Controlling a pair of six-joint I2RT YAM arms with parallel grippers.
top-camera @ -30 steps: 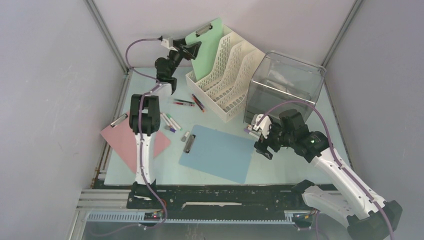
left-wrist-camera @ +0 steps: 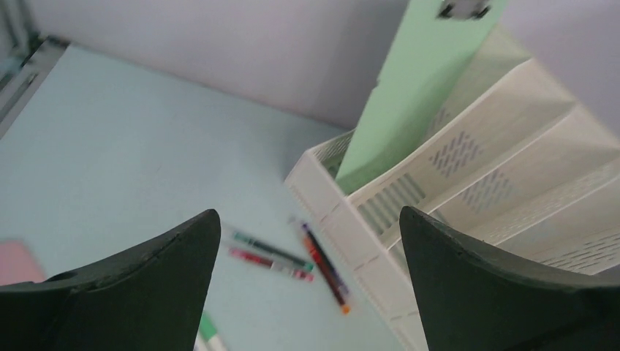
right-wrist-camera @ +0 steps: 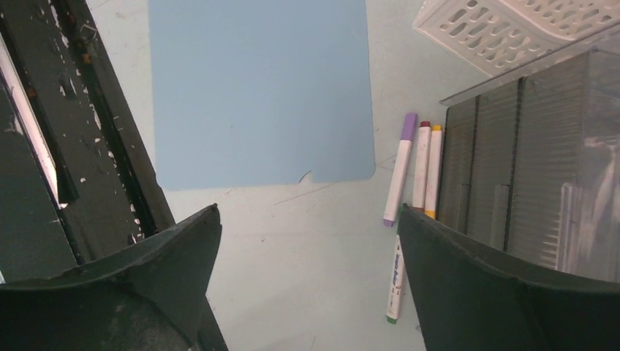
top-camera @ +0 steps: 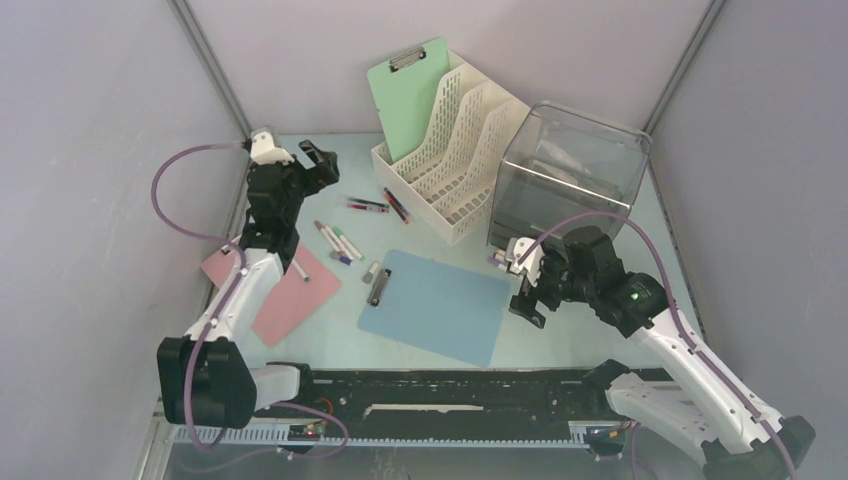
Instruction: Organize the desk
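Observation:
A green clipboard stands in the left slot of the white file organizer. My left gripper hangs open over the desk's back left, left of the organizer. A pink clipboard lies below the left arm, partly covered. A blue clipboard lies front centre. Pens and markers lie loose left of the organizer. My right gripper is open by the blue clipboard's right edge; several markers lie beside the clear drawer box.
The clear drawer box stands right of the organizer. The desk has bare strips at front right and back left. A dark edge runs along the front.
My left gripper has drawn away from the green clipboard, down and to the left, leaving it standing in the organizer. The right arm has shifted very slightly.

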